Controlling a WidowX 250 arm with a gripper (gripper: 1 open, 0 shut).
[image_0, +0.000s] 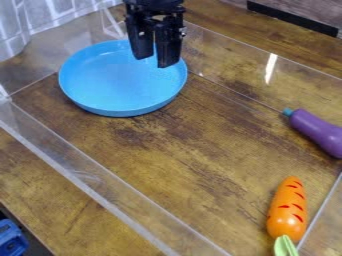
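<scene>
My black gripper (156, 52) hangs over the back part of a round blue plate (114, 90), its two fingers pointing down, apart, with nothing seen between them. An orange toy carrot (289, 210) with green leaves lies at the front right of the wooden surface. A purple toy eggplant (314, 130) with a green tip lies at the right edge. The plate shows no object on it, though the gripper hides part of its back.
Clear plastic walls (94, 200) border the wooden surface (187, 170). A crumpled light cloth (27, 30) is at the back left, a blue object (8, 240) at the lower left. The middle is free.
</scene>
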